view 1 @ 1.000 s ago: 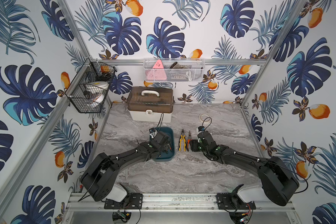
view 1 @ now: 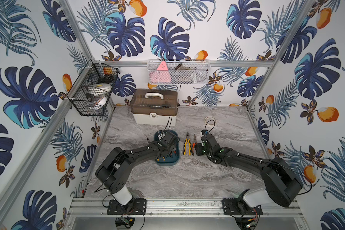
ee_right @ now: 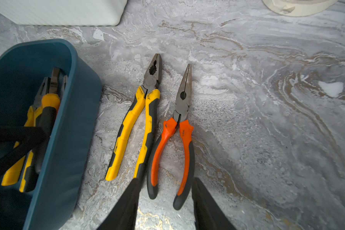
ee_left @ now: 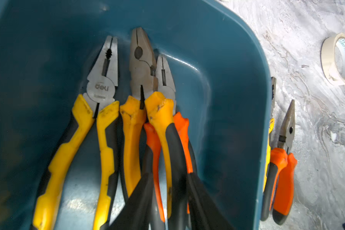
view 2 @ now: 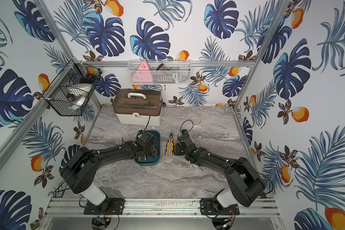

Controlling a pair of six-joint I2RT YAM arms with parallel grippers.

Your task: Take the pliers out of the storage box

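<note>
In the left wrist view the blue storage box [ee_left: 233,69] holds three pliers. Yellow-and-black pliers [ee_left: 101,90] lie at the left. A second yellow pair [ee_left: 141,69] rests across orange-handled pliers [ee_left: 167,86], whose handles it partly covers. My left gripper is over the box with its fingers apart, around the crossed handles in this view; contact cannot be told. On the table right of the box lie yellow pliers [ee_right: 151,82] and orange long-nose pliers [ee_right: 184,95]. My right gripper is open above the orange pair's handles, its fingers either side of them in view.
The brown-lidded case [view 1: 154,107] stands behind the box. A tape roll [view 1: 210,120] lies at the back right. Above hang a white wire basket [view 1: 179,76] and a black one [view 1: 92,92]. Front and right table areas are mostly clear.
My left arm has shifted right, with its gripper moving a little farther over the box. My right arm has edged left towards the pliers on the table.
</note>
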